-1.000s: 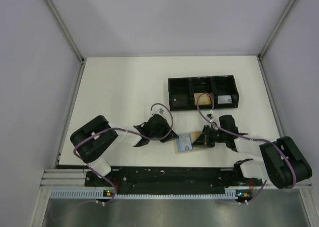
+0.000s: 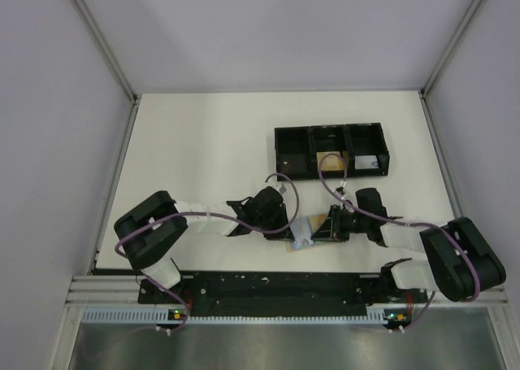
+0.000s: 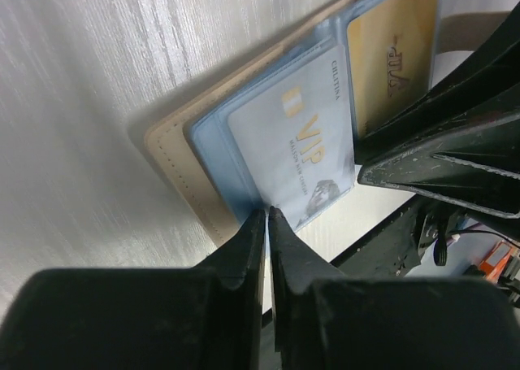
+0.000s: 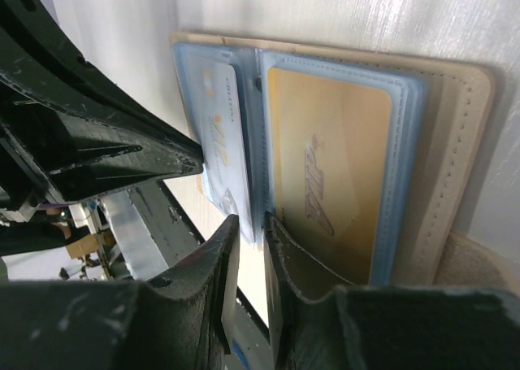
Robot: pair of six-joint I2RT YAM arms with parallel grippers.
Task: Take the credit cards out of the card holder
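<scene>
The open card holder (image 2: pixel 294 244) lies flat on the table. A white VIP card (image 3: pixel 288 134) sits in its blue sleeve (image 4: pixel 187 69), a gold card (image 4: pixel 325 150) in the other sleeve. My left gripper (image 2: pixel 289 235) is at the holder's left side, its tips (image 3: pixel 272 232) at the white card's edge; whether they are apart is hard to see. My right gripper (image 2: pixel 325 233) is shut over the gold card's side, its tips (image 4: pixel 275 232) by that sleeve's inner edge, nothing visible between them.
A black three-compartment box (image 2: pixel 296 171) with cards in it stands behind the holder. The table (image 2: pixel 187 126) is clear at the back left.
My left gripper has moved right onto the holder's left part, with the arm shifting along. The right gripper has barely moved.
</scene>
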